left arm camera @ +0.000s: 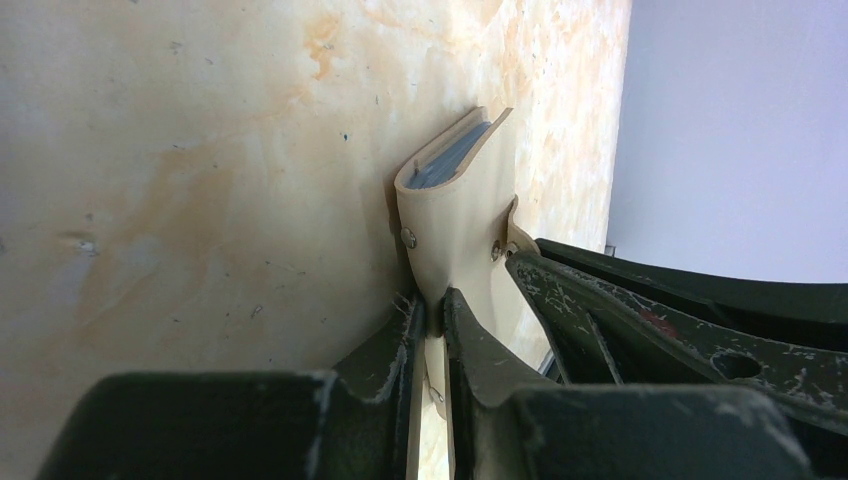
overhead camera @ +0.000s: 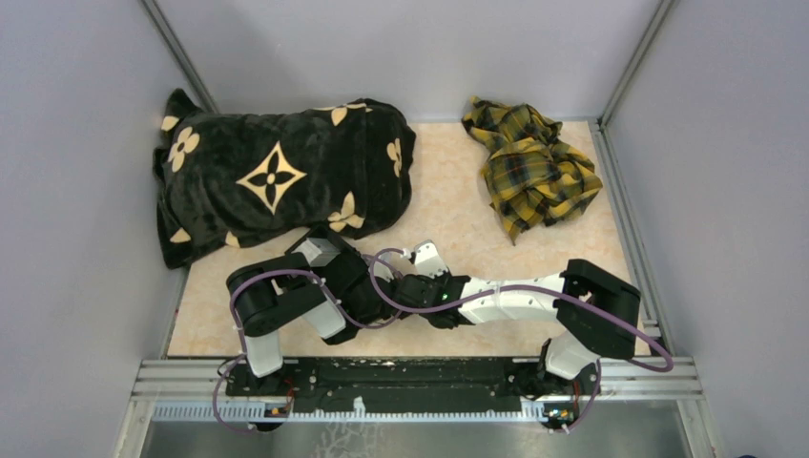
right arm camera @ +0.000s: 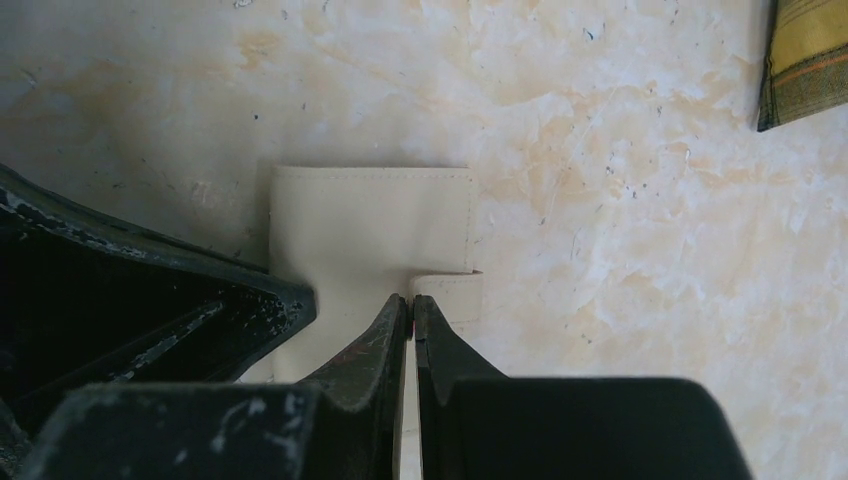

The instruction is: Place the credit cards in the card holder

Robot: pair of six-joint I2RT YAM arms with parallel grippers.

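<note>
A beige card holder [left arm camera: 460,220] with metal snaps is held flat, broad face up, at the table in the left wrist view. My left gripper is shut on its body. Bluish-grey layers [left arm camera: 450,160] show inside its open end; whether they are cards or sleeves is unclear. In the right wrist view, my right gripper has its fingertips close together at the small closing flap [right arm camera: 448,298], a thin beige strip visible between them. Whether they pinch it is not clear. From the top the arms hide the holder. No loose card is in sight.
The dark patterned cushion [overhead camera: 286,176] lies behind the left arm. A yellow plaid cloth [overhead camera: 536,172] is bunched at the back right. Between them, and at the right in front of the cloth, the table [overhead camera: 448,181] is bare. Both arms meet closely near the front middle.
</note>
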